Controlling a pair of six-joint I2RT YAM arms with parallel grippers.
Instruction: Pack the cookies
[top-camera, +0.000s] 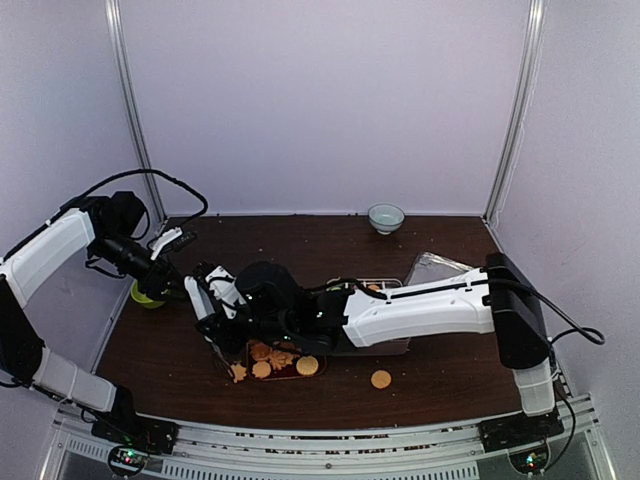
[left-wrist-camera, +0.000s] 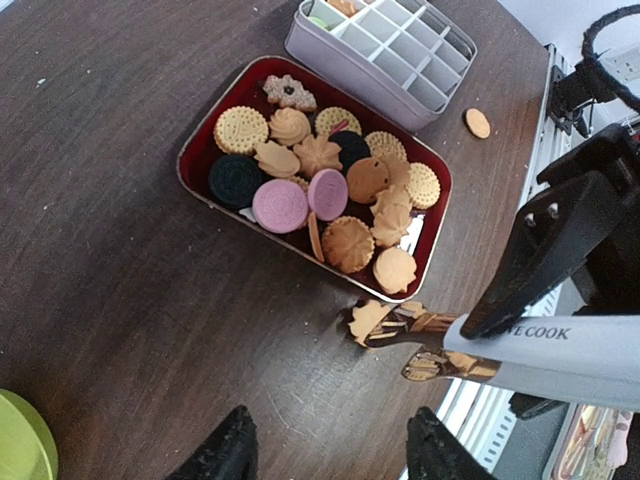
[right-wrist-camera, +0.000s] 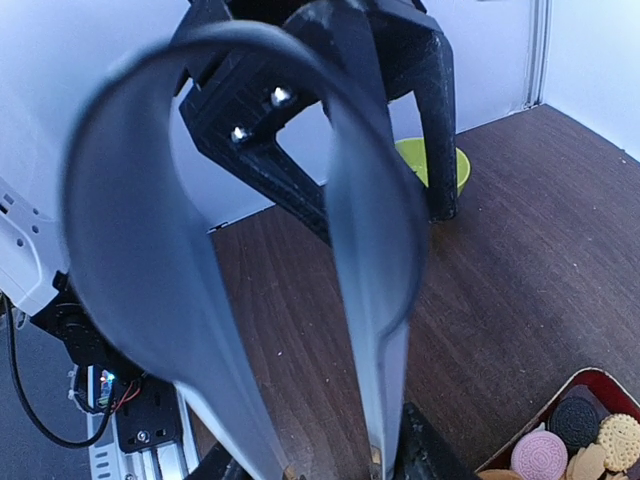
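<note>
A red tray (left-wrist-camera: 200, 184) of assorted cookies sits mid-table, partly hidden by the right arm in the top view. A purple divided box (left-wrist-camera: 365, 75) stands beyond it. My right gripper holds white-handled tongs lengthwise, their metal tips beside the tray by a loose cookie; in the right wrist view the white handle (right-wrist-camera: 365, 290) fills the middle between its fingers. My left gripper is open and empty above the table, left of the tray.
A green bowl (left-wrist-camera: 22, 445) is at the left, a white bowl (top-camera: 386, 218) at the back. A clear lid (top-camera: 440, 267) lies at the right. Another loose cookie (top-camera: 381, 379) lies near the front edge.
</note>
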